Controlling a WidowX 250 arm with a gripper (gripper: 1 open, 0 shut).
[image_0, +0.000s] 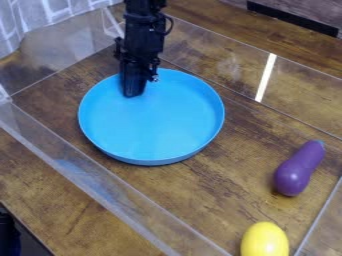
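A black robot arm reaches down from the top of the camera view, its gripper (132, 82) low at the back rim of a large blue round plate (154, 120). The gripper looks shut; whether anything is between its fingers is hidden in the dark shape. A purple eggplant (298, 168) lies on the wooden table at the right, and a yellow egg-shaped object (265, 240) sits at the bottom right.
The wooden table (214, 200) has bare room below and right of the plate. A clear plastic edge runs diagonally along the left and bottom. A white tape strip (265, 77) lies at the upper right.
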